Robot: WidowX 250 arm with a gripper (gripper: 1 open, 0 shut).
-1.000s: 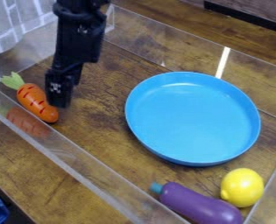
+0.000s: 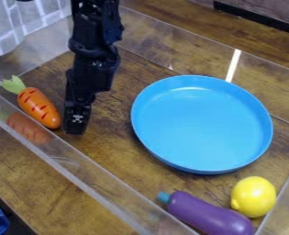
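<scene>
My black gripper (image 2: 75,110) hangs low over the wooden table, just right of an orange carrot (image 2: 37,106) with green top at the left. Its fingers point down near the table; their gap is hard to make out. A large blue plate (image 2: 202,124) sits right of it.
A yellow lemon (image 2: 253,196) and a purple eggplant (image 2: 208,215) lie at the front right. A clear plastic wall (image 2: 92,179) runs diagonally along the front left. Bare table shows behind the plate.
The gripper has shifted slightly and turned, now held lower and narrower in view beside the carrot. The carrot, plate, lemon and eggplant look unmoved.
</scene>
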